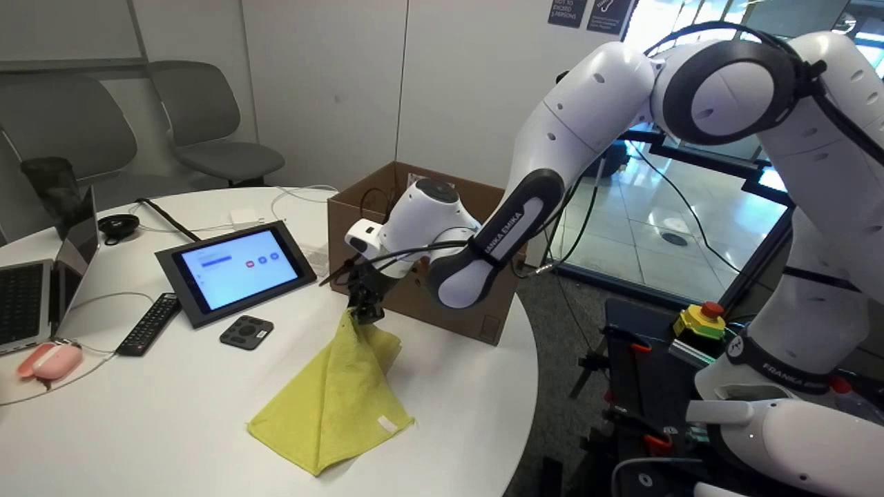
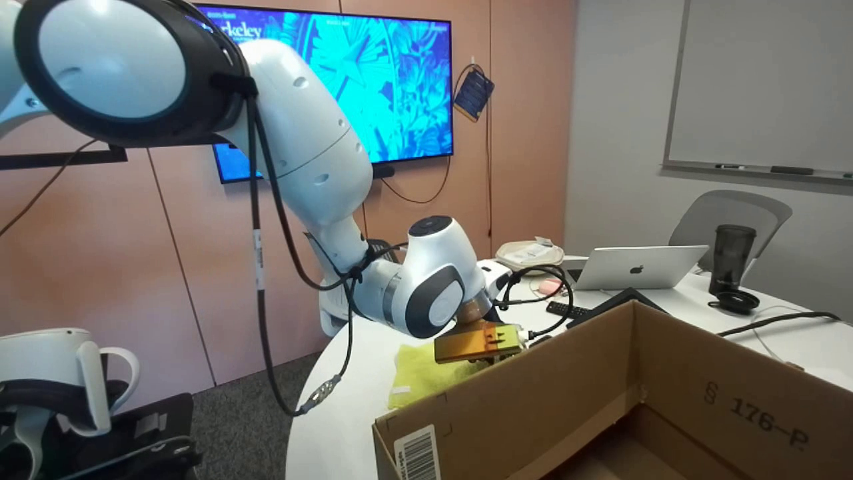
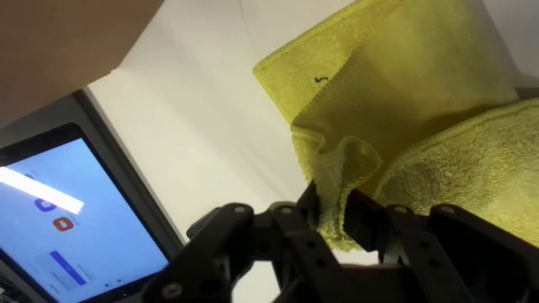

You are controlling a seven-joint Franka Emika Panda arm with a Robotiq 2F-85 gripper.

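A yellow towel (image 1: 327, 406) lies on the white table, one part lifted and folded over the rest. My gripper is shut on a pinched edge of it; the bunched cloth stands between the black fingers in the wrist view. In exterior view 1 the gripper (image 1: 364, 310) hangs over the towel's far end, in front of the cardboard box. Exterior view 2 shows only part of the towel (image 2: 412, 372) behind the box. No marker shows now; whatever lies under the fold is hidden.
The open cardboard box (image 1: 431, 315) stands close behind the gripper. A tablet (image 1: 240, 265), a small black device (image 1: 246, 331) and a remote (image 1: 149, 323) lie to the left, near a laptop (image 1: 25, 298). The table's front right is clear.
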